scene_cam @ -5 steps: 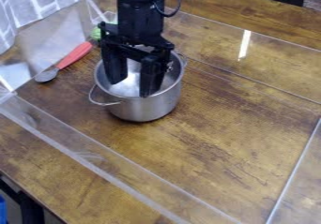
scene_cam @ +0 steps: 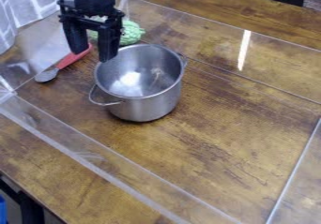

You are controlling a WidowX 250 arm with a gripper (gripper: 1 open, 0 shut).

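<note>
My black gripper [scene_cam: 92,38] hangs at the upper left, above and just behind the left rim of a steel pot [scene_cam: 150,104] with wire handles. Its fingers point down and appear spread, with nothing visible between them. The pot's inside looks empty. Behind the gripper lies a green textured item [scene_cam: 134,31]. A spoon or ladle [scene_cam: 47,75] with a red handle lies left of the pot, partly behind the gripper.
A pale cloth or sheet [scene_cam: 32,31] lies along the upper left. Clear panels edge the wooden table [scene_cam: 232,125], whose middle and right are bare.
My gripper has moved up and to the left, from over the pot to beyond its left rim, uncovering the pot's inside and the green item.
</note>
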